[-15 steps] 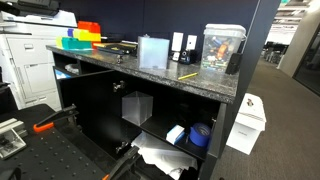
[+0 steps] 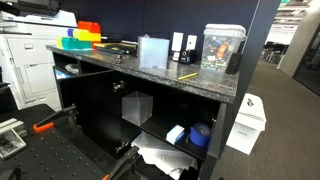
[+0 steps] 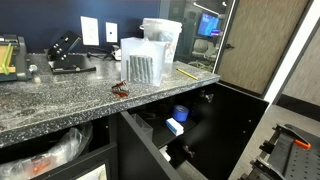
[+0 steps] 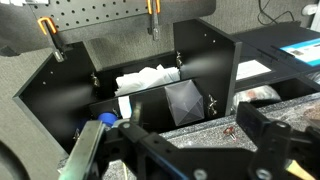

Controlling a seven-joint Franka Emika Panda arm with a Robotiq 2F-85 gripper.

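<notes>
In the wrist view my gripper looks open above the cabinet, its dark fingers [image 4: 264,136] spread wide at the lower edge. Nothing shows held between them. Inside the black cabinet stands a translucent grey box [image 2: 137,107]; it also shows as a box [image 4: 184,101] in the wrist view. A blue roll [image 2: 200,133] and a small white-and-blue item [image 2: 175,134] sit to its right in exterior view 1. Crumpled white material [image 2: 163,155] lies low in the opening. The cabinet doors stand open.
The speckled countertop [image 3: 60,99] carries a translucent bin [image 3: 143,61], a clear lidded tub [image 2: 221,46], a yellow marker [image 2: 188,76] and coloured blocks [image 2: 80,37]. An open door [image 3: 148,146] juts out from the cabinet. A white box stands on the floor at right.
</notes>
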